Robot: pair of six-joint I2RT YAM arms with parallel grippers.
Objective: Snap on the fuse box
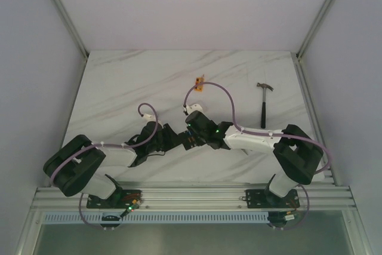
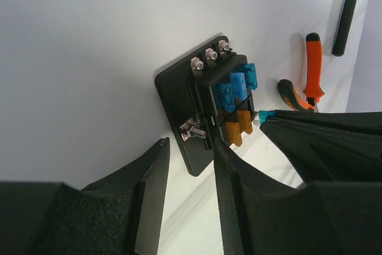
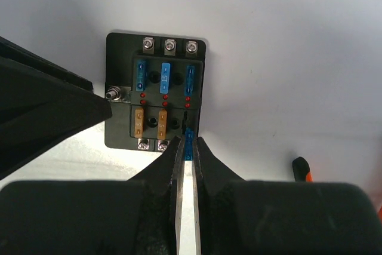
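The black fuse box (image 3: 154,82) lies on the pale table, with blue and orange fuses in its slots; the top view shows it between the two arms. My right gripper is shut on a blue fuse (image 3: 188,153) at the box's lower right slot. In the left wrist view my left gripper stands part open at the box's near side, just by a metal terminal stud (image 2: 194,132), its fingers apart with nothing visibly held between them.
Orange-handled pliers (image 2: 313,67) lie beside the box. A hammer (image 1: 264,103) is at the right of the table, and a small orange object (image 1: 199,83) at the back. The back and left are otherwise clear.
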